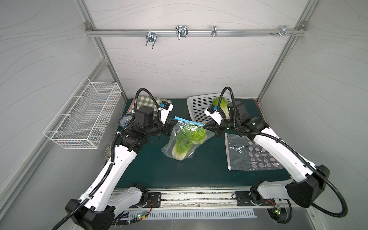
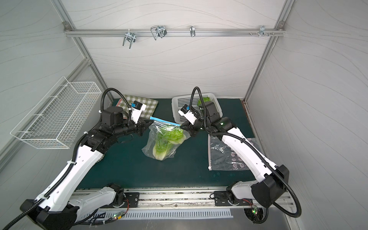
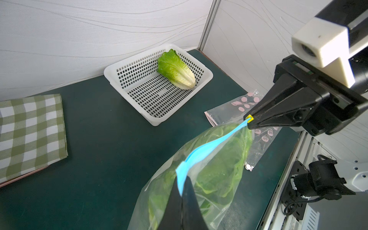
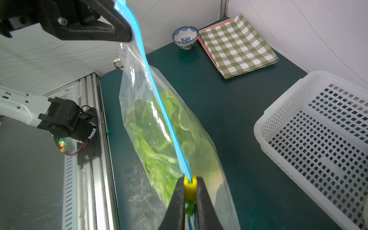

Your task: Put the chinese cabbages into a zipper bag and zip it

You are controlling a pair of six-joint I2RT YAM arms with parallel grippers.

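A clear zipper bag point(image 1: 184, 143) with a leafy Chinese cabbage inside hangs between my grippers, its blue zip strip point(image 3: 207, 149) stretched between them. My left gripper is shut on one end of the strip. My right gripper is shut on the strip at the yellow slider point(image 4: 190, 187), toward the other end. A second cabbage point(image 3: 176, 71) lies in a white perforated basket point(image 3: 126, 95) at the back.
A checked cloth point(image 4: 237, 48) and a blue-patterned bowl point(image 4: 185, 38) sit at the back left. A flat clear printed bag point(image 1: 253, 153) lies on the right. A wire basket point(image 1: 82, 115) is mounted on the left wall.
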